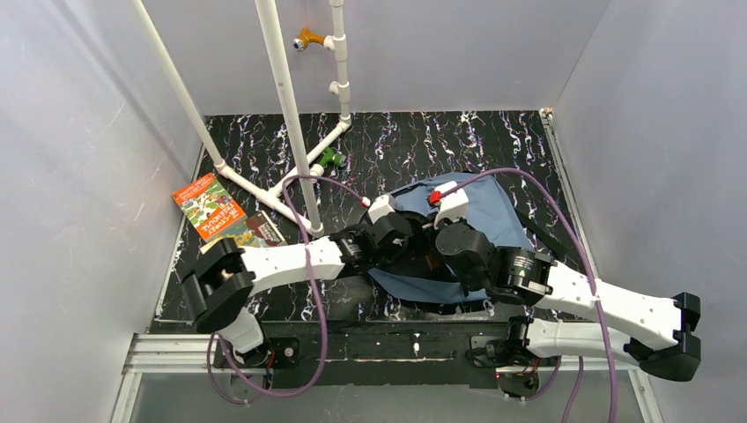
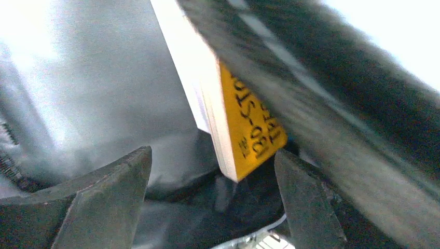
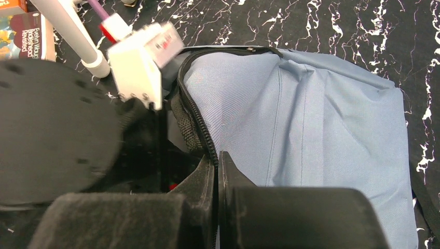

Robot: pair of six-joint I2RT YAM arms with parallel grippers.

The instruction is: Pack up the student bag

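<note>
A blue-grey bag (image 1: 498, 214) lies on its side with its mouth toward the left. My right gripper is shut on the black zipper edge (image 3: 200, 122) of that mouth. Inside the bag, the left wrist view shows a book (image 2: 251, 129) with a yellow cover and pale page edges against the grey lining (image 2: 114, 93). My left gripper is at the opening, its fingers spread apart; the book's corner shows between them, and I see neither finger pressing on it. A dark blurred band crosses in front of the book's upper part.
An orange book (image 1: 210, 204) and a dark-covered book (image 1: 264, 231) lie at the table's left. White pipes (image 1: 295, 132) rise between them and the bag. Free marble surface (image 1: 423, 141) lies behind the bag.
</note>
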